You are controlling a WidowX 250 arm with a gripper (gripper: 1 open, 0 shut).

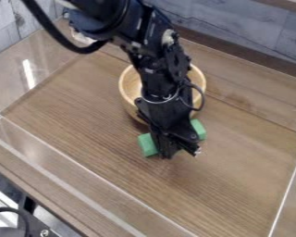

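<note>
My black gripper (176, 146) reaches down from the top left over a green block (150, 144), which lies on the wooden table in front of a light wooden bowl. The gripper hides the middle of the block, and its fingertips are hard to make out, so I cannot see whether anything is between them. The bowl (130, 83) is partly behind the arm.
The wooden table (77, 120) is clear to the left and right of the block. Grey panels stand along the back, and a black cable (21, 215) shows at the lower left corner.
</note>
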